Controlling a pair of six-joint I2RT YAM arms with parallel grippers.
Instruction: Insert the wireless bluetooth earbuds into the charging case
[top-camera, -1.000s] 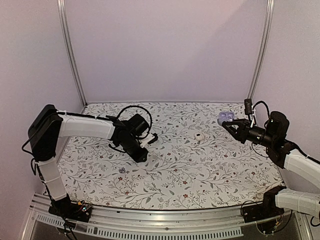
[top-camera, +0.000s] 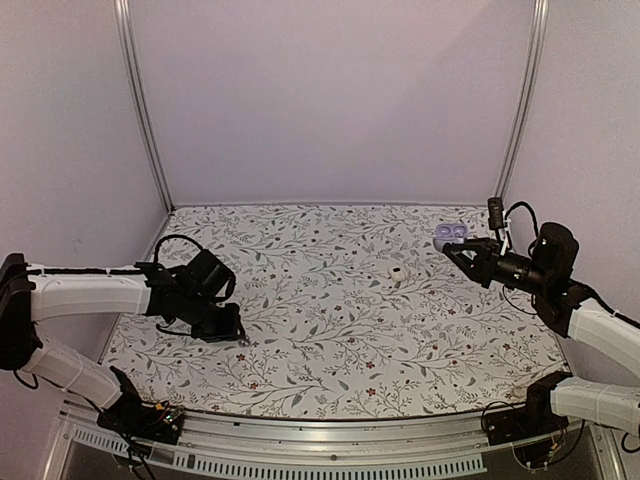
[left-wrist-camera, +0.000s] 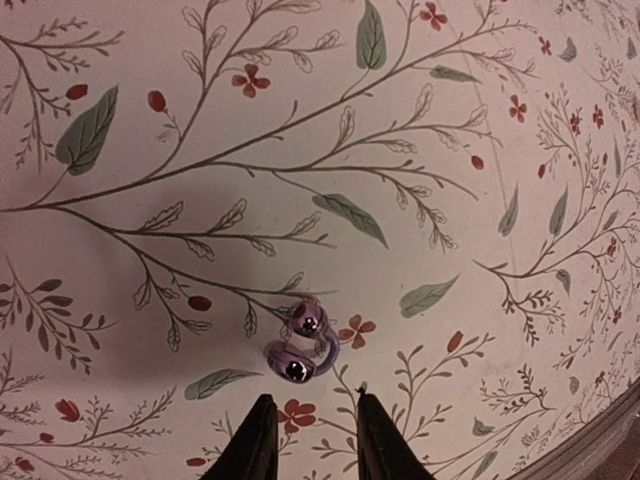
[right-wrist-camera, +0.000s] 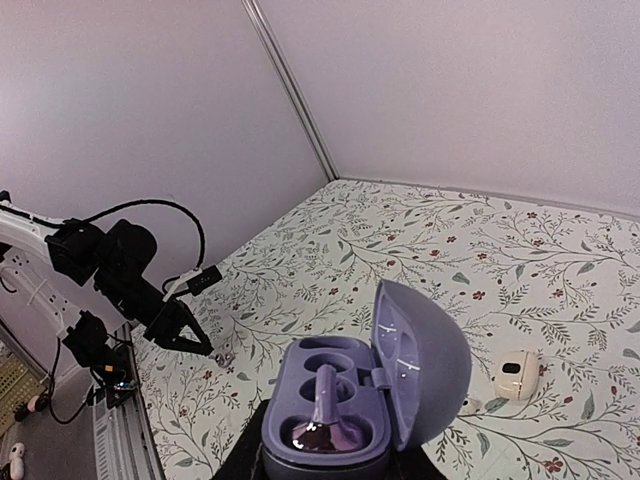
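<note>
A purple earbud (left-wrist-camera: 309, 320) with two shiny round ends and a curved band lies on the patterned tabletop. My left gripper is partly open just short of it in the left wrist view, its fingers (left-wrist-camera: 262, 438) apart and nothing between them. From above, that earbud (top-camera: 245, 343) shows beside the left gripper's tip. My right gripper (top-camera: 458, 250) is shut on the lavender charging case (right-wrist-camera: 284, 400), held off the table. The case's lid (right-wrist-camera: 435, 365) stands open, and what looks like an earbud stem (right-wrist-camera: 326, 392) rises from the front of its slots.
A small cream object (top-camera: 398, 273) lies on the table left of the right gripper. A smaller pale piece (right-wrist-camera: 469, 406) is close to it in the right wrist view. The middle of the table is otherwise clear; walls stand at both sides and the back.
My left arm has swung back to the left and come down beside the earbud on the table. The right arm and the case have stayed still.
</note>
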